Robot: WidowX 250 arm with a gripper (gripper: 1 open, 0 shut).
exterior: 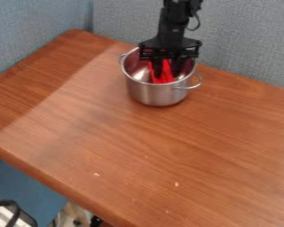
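A steel pot (151,93) with two side handles stands near the back of the wooden table (132,168). My black gripper (165,66) reaches down into it from above, shut on a red object (158,76) inside the pot. The object's shape and the fingertips are partly hidden by the pot's rim and the gripper's body.
Grey padded walls (245,44) rise along the back and left edges of the table. The front and right of the table are bare. Some cables and parts lie off the table at the lower left.
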